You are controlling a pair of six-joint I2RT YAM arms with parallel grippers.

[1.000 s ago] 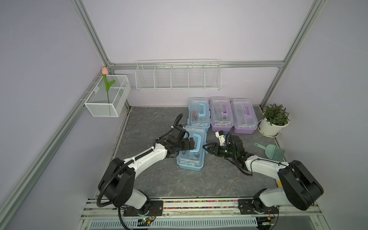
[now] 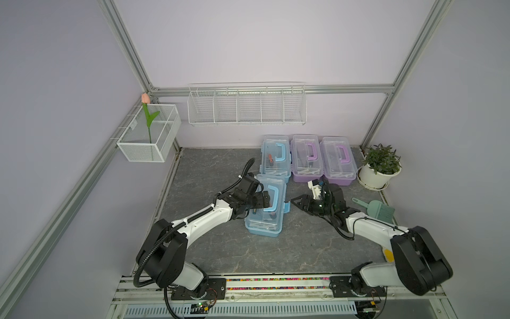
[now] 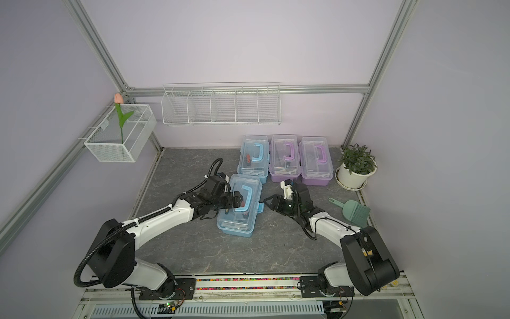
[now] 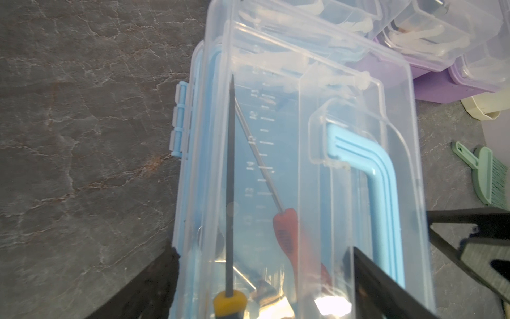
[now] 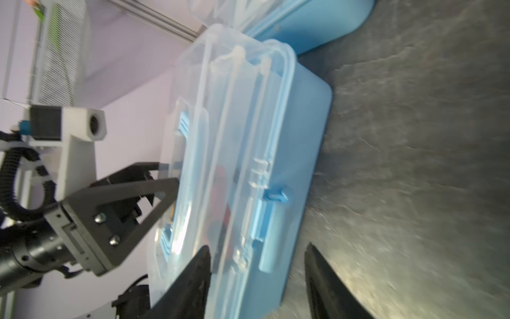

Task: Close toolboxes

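A blue toolbox (image 2: pixel 265 223) with a clear lid lies on the grey table, its lid down over the base. In the left wrist view, screwdrivers show through that lid (image 4: pixel 297 85). Over its left half sits my left gripper (image 2: pixel 264 200), fingers apart; whether they touch the lid I cannot tell. Just right of the box, my right gripper (image 2: pixel 298 201) is open and empty, clear of the box wall. A blue latch (image 5: pixel 273 234) on the right long side juts outward from the wall, not lying flat against the lid edge.
Behind stand another blue toolbox (image 2: pixel 275 156) and two purple ones (image 2: pixel 307 159), all with lids down. A potted plant (image 2: pixel 379 164) and a green dustpan (image 2: pixel 379 211) occupy the right side. Table at the left and front is bare.
My right gripper has backed away to the right from the toolbox's side, and the latch now shows sticking out there. The left arm and the box have stayed put.
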